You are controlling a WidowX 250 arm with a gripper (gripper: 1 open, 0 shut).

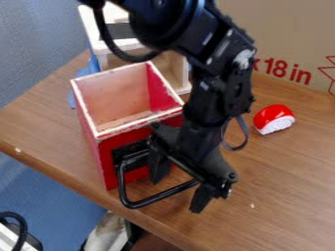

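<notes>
My black gripper [183, 178] hangs low at the front right of a red box [94, 132] with a pale pink interior, beside the black front opening and its looped black handle [151, 199]. The fingers point down, one near or inside the handle's loop, the other right of it. Whether they are closed on anything is unclear.
A red and white rounded object [272, 119] lies right of the arm. Behind the box stands a pale wooden container [174, 69], with a cardboard sheet [295, 44] at the back. The wooden table [268, 186] is clear at front right; its edge is at lower left.
</notes>
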